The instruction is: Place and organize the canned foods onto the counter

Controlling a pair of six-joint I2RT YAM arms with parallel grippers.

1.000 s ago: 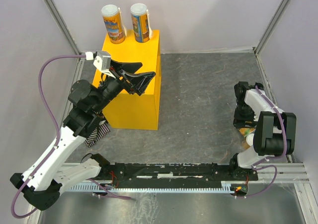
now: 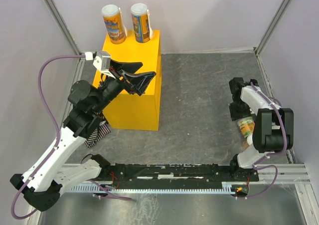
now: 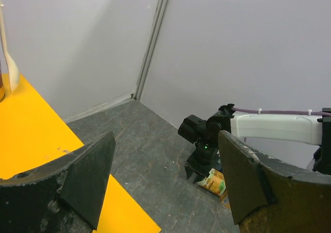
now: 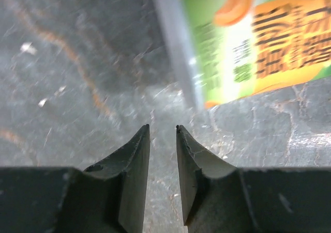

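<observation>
Two upright cans with orange labels and pale lids, the left can (image 2: 114, 25) and the right can (image 2: 141, 23), stand at the back of the yellow block. A third can (image 2: 245, 127) lies on its side on the floor at the right; its green and orange label fills the upper right of the right wrist view. My right gripper points at the floor just beside this can, its fingers only a narrow gap apart with bare floor showing between. Above the yellow block, my left gripper (image 2: 148, 70) is open and empty, fingers (image 3: 77, 181) wide apart.
The yellow block (image 2: 132, 112) rises beneath my left arm. Bare grey floor (image 2: 199, 105) fills the middle. Close by the lying can is another pale-ended cylinder (image 2: 248, 139), partly behind my right arm. A wall (image 2: 294, 60) bounds the right side.
My right gripper has shifted slightly left, uncovering more of the lying can's label. The left arm and the two upright cans look the same.
</observation>
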